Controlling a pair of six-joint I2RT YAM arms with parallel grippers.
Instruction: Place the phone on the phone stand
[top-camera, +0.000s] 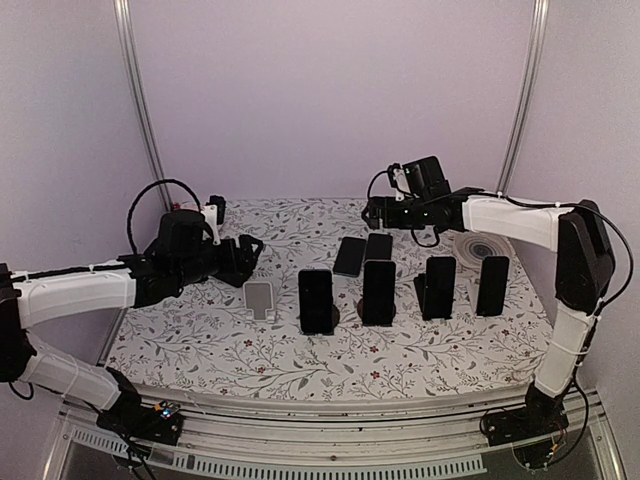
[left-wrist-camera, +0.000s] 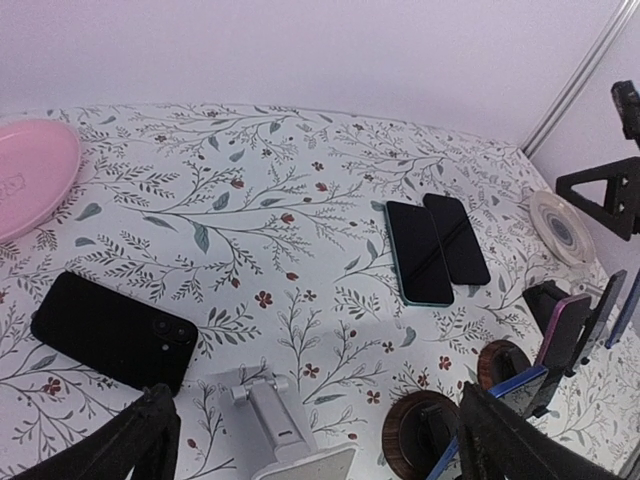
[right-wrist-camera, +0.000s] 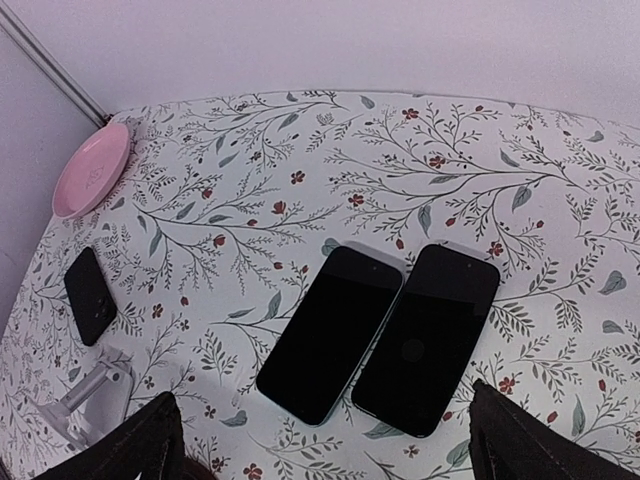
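An empty white phone stand (top-camera: 259, 300) stands at the left of the table; in the left wrist view the stand (left-wrist-camera: 275, 425) shows low between the fingers. One black phone (left-wrist-camera: 115, 330) lies flat beyond it to the left. Two more dark phones, the left one (right-wrist-camera: 330, 335) and the right one (right-wrist-camera: 430, 340), lie side by side at the back centre. My left gripper (top-camera: 249, 256) is open above the table near the lone phone, holding nothing. Over the back, past the pair of phones, my right gripper (top-camera: 373, 212) hangs open and empty.
Several phones stand upright on stands in a row, from the phone at centre (top-camera: 316, 301) to the rightmost phone (top-camera: 492, 286). A pink plate (right-wrist-camera: 92, 170) is at the back left; a pale round dish (top-camera: 483, 247) is at the right. The front strip is clear.
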